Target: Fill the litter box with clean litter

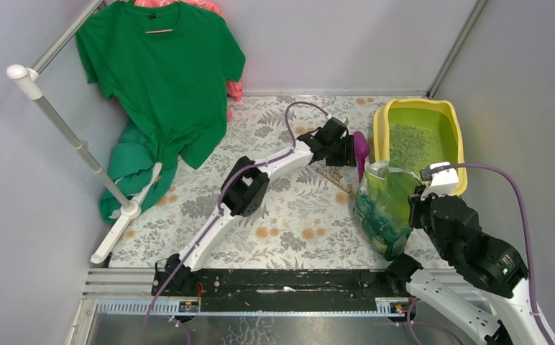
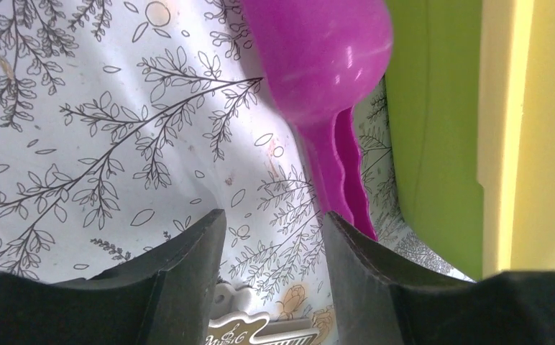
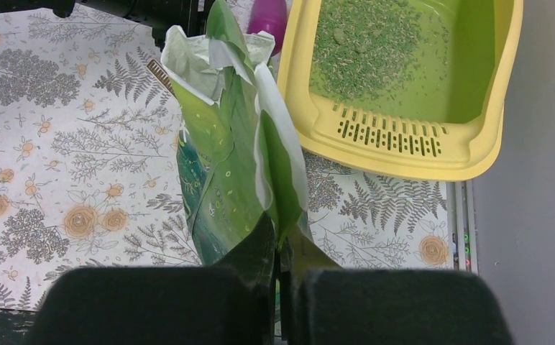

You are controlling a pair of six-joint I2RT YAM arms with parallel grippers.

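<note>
The yellow-green litter box (image 1: pixel 382 133) stands at the back right, green litter (image 3: pixel 364 50) spread over part of its floor. In front of it the green litter bag (image 1: pixel 384 215) stands upright, its white-lined top open. My right gripper is shut on the bag's film at the near side. Between my left gripper and the box lies a purple scoop (image 2: pixel 325 61), bowl away from me, close beside the box wall. The left fingers are apart with nothing between them; the scoop's handle passes behind the right-hand fingertip (image 2: pixel 332 226). Whether they touch is hidden.
A wooden ruler-like strip (image 1: pixel 333 180) and a small "Music" item (image 2: pixel 242 330) lie near the left gripper. A green T-shirt (image 1: pixel 167 72) hangs on a rack at the left. The patterned floor (image 1: pixel 289 230) is clear in the middle.
</note>
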